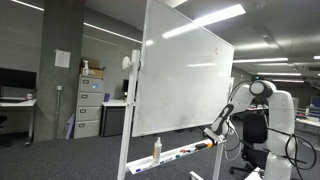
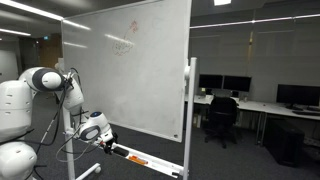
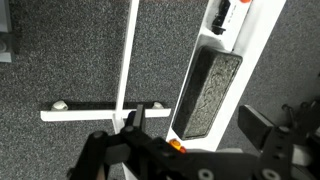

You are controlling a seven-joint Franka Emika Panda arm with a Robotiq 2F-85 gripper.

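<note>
My gripper stands open over the whiteboard's white ledge (image 3: 255, 45), nothing between its fingers. A dark oblong block, looking like an eraser (image 3: 208, 92), lies lengthwise on the ledge beyond the fingers in the wrist view. Part of a small orange item (image 3: 177, 146) shows close to the gripper. The large whiteboard (image 2: 125, 75) bears faint reddish marks (image 2: 122, 46) near its top. From outside, the gripper (image 1: 209, 134) is low, by the ledge's right end; its fingertips are too small to make out there.
A spray bottle (image 1: 157, 150) stands on the ledge, with several small markers (image 1: 184, 152) farther along. The board's upright post (image 2: 187, 110) borders the working area. Desks with monitors (image 2: 225, 84) and a chair (image 2: 223, 109) stand behind. Carpet beneath the ledge is clear.
</note>
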